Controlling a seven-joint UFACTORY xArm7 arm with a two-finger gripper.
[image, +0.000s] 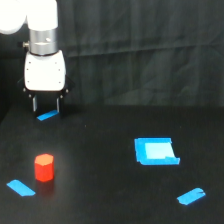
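Note:
My gripper (46, 104) hangs at the back left below the white arm (44, 71). Its two dark fingers stand apart, and nothing shows between them. A red, six-sided block (44, 168) sits on the black table at the front left, well in front of the gripper and apart from it. Toward the right lies a white square framed in blue (157, 151), with no object on it.
A blue strip (48, 115) lies near the gripper's fingertips. Other blue strips mark the front left (20, 187) and the front right (191, 196). Bare black table (100, 160) stretches between block and square. Dark curtain (140, 50) hangs behind.

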